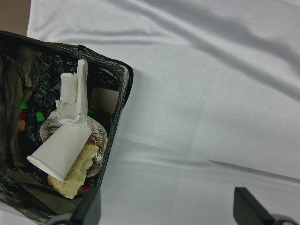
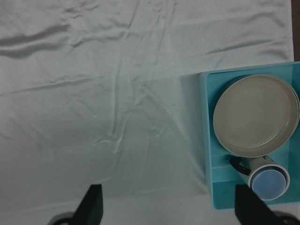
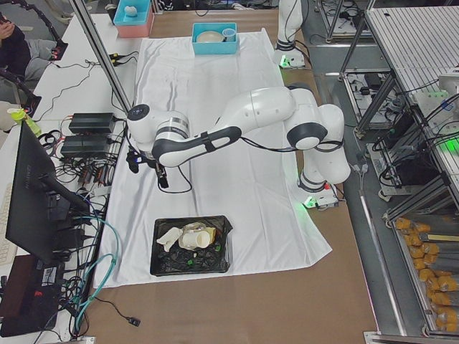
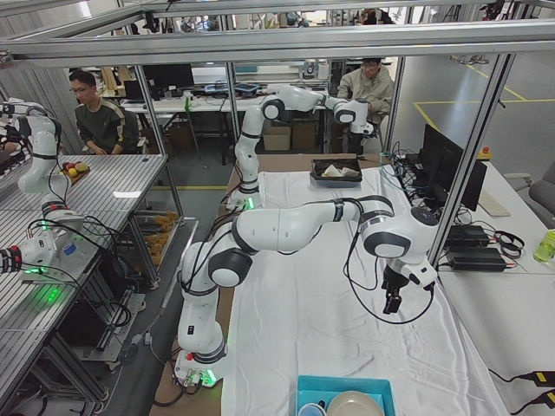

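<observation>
A black bag-lined bin (image 3: 161, 261) holds white paper cups (image 1: 61, 147), bread (image 1: 75, 180) and crumpled foil (image 1: 98, 136). My left gripper is raised over the cloth beside the bin, open and empty. A blue tub (image 2: 205, 122) holds stacked plates (image 2: 255, 112) and a mug with a blue cup (image 2: 268, 183). My right gripper stands open above the cloth beside the tub, nothing between its fingers.
The white cloth (image 3: 237, 186) between bin and tub is clear. A monitor (image 3: 29, 201), black boxes and cables line one side; metal frame posts stand along the table.
</observation>
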